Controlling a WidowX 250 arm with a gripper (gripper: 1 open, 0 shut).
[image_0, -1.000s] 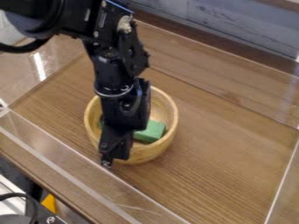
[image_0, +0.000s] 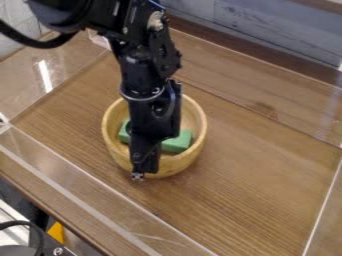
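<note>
A round tan wooden bowl (image_0: 189, 162) sits on the wooden table, with a green block (image_0: 177, 144) lying inside it. My black gripper (image_0: 144, 166) reaches down from the top to the bowl's near rim, its tip in front of the near wall, hiding part of both the bowl and the block. Whether its fingers are open or shut, and whether anything is between them, I cannot tell.
The table (image_0: 261, 185) is clear to the right of the bowl and behind it. A pale wall runs along the back right. The table's left front edge is at the lower left, with cables and a small yellow object beyond it.
My gripper has shifted slightly right and up from the bowl's near left rim; more of the block's left part now shows.
</note>
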